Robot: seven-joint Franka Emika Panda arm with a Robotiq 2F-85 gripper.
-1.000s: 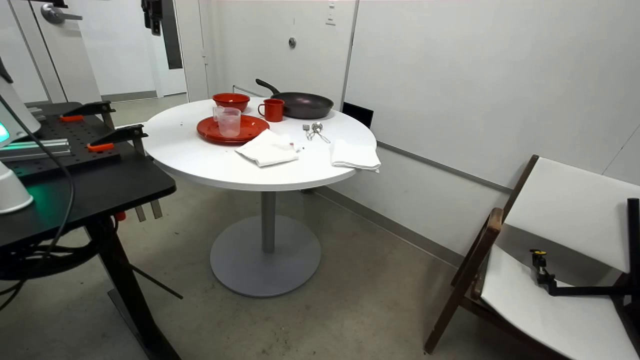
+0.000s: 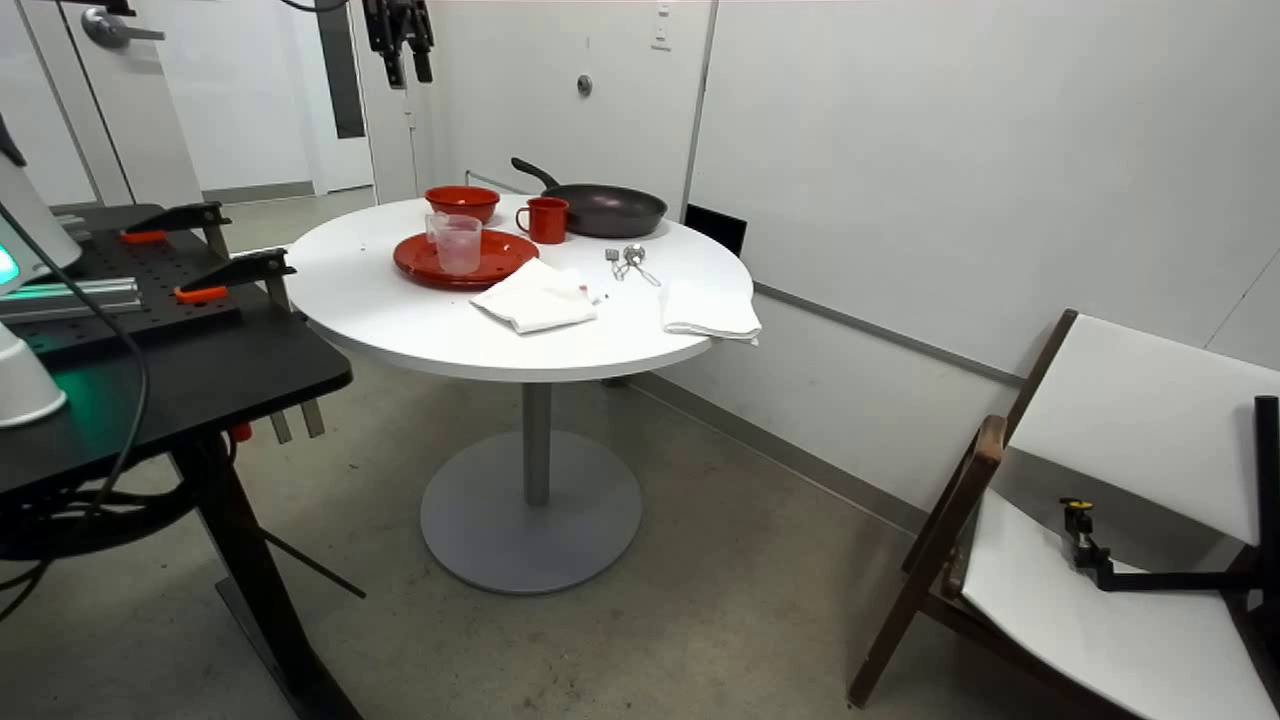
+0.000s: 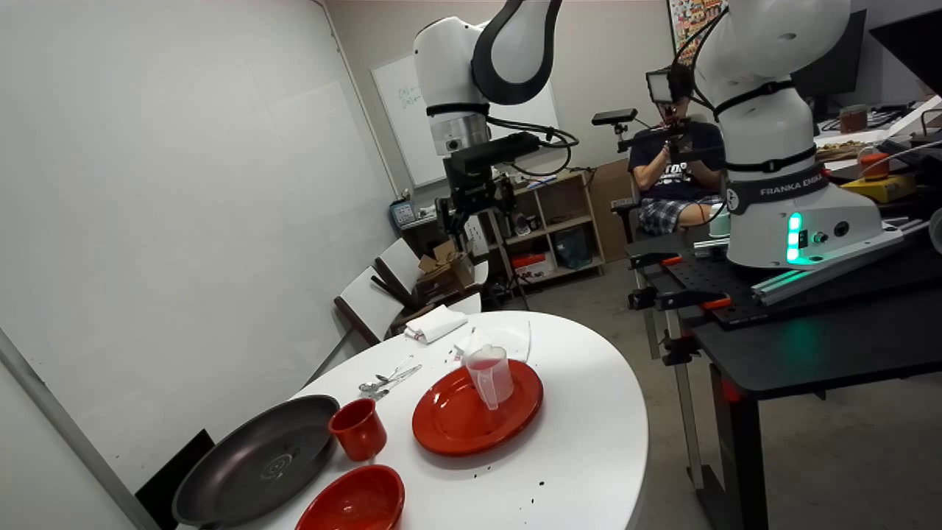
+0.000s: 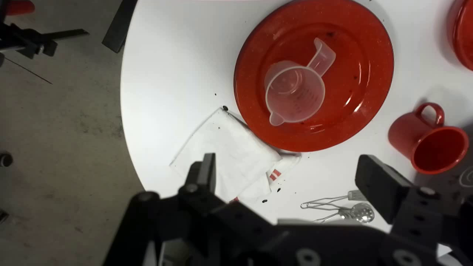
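High above the round white table [image 2: 372,318], my gripper [image 2: 410,84] hangs in the air with nothing between its fingers. In the wrist view its two black fingers stand wide apart, so the gripper is open. Below it are a folded white cloth [image 4: 226,155] and a few metal utensils [image 4: 361,212]. A clear measuring cup [image 4: 295,95] stands on a red plate [image 4: 354,106], its handle pointing away from the gripper. To the plate's right a red mug [image 4: 410,135] shows its handle.
A red bowl [image 3: 358,503] and a dark frying pan [image 3: 265,459] sit beyond the mug. Another folded white cloth [image 2: 710,310] overhangs the table edge. The robot's black bench [image 2: 258,372] stands beside the table, with a gap between. A person [image 3: 675,177] sits in the background.
In exterior view 1 my gripper has moved to the right and slightly lower in the picture. The things on the table have not moved.
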